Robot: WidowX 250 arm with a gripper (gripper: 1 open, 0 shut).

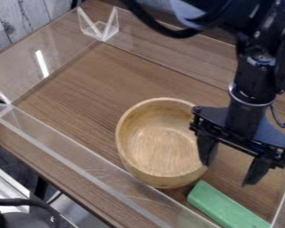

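Note:
My black gripper (238, 151) hangs at the right, over the table just right of a light wooden bowl (151, 138); its fingers are apart, with nothing seen between them. A green rectangular block (228, 205) lies at the bottom right, below the gripper and beside the bowl. The bowl looks empty.
Clear plastic walls (61, 151) edge the wooden tabletop (92, 76). A small clear plastic piece (99, 25) stands at the upper left. The left and middle of the table are bare.

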